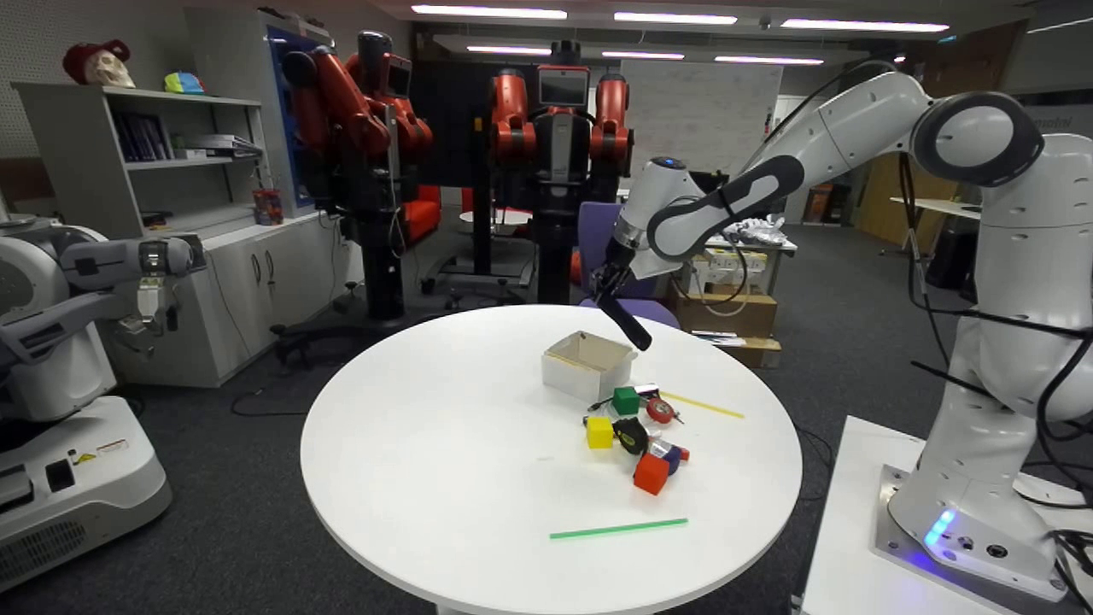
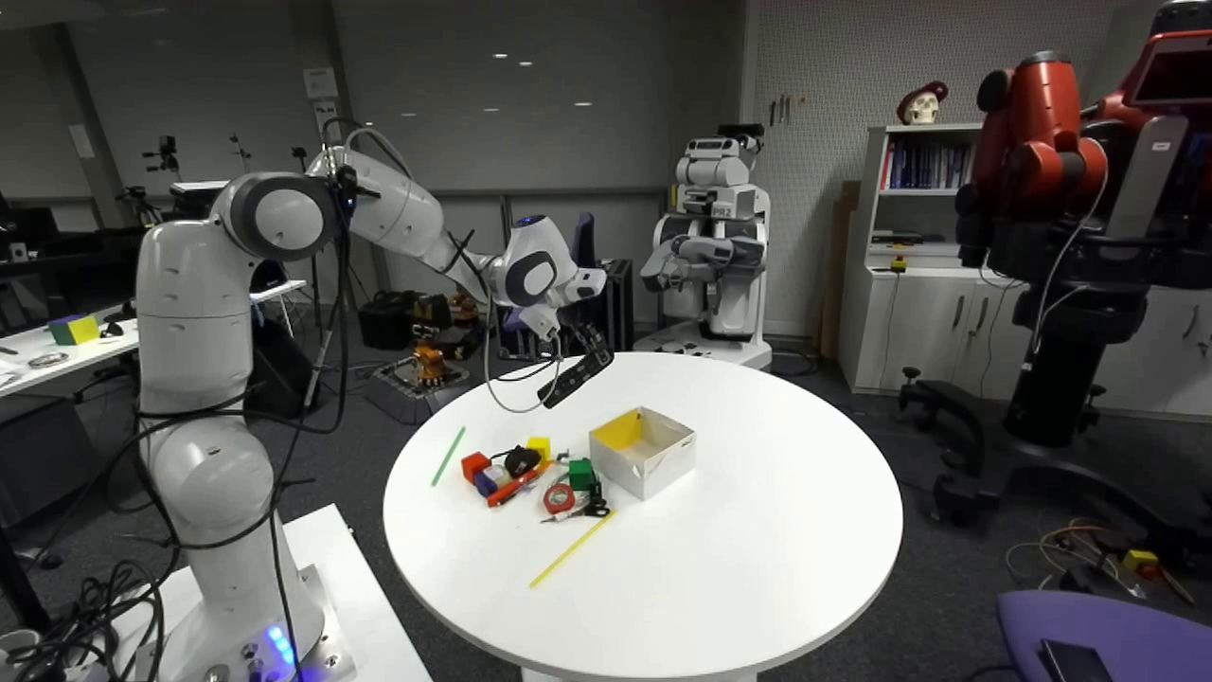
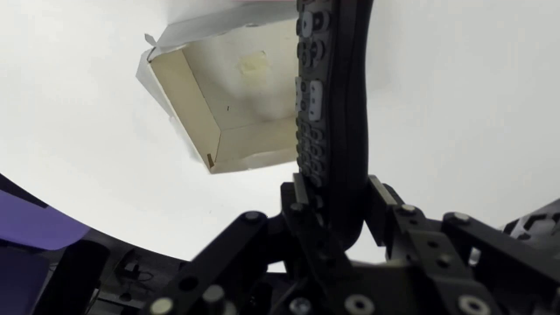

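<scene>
A black remote control point(image 3: 346, 105) with rows of grey buttons is clamped near one end between the fingers of my gripper. In exterior view 1 the remote point(image 1: 624, 324) slants downward from the gripper, clear of the table. The open white cardboard box point(image 1: 588, 367) stands on the table, lower than the remote. From the wrist, the box's inside point(image 3: 246, 99) looks empty apart from a yellowish patch on its floor; the remote hides its right part.
Beside the box lies a cluster with a green cube point(image 1: 626, 400), yellow cube point(image 1: 599, 432), red cube point(image 1: 651, 473), black tape measure point(image 1: 631, 436) and red tape roll point(image 2: 559, 498). Yellow point(image 2: 574, 547) and green point(image 2: 449, 456) strips flank it. Much of the round table point(image 1: 430, 430) is bare.
</scene>
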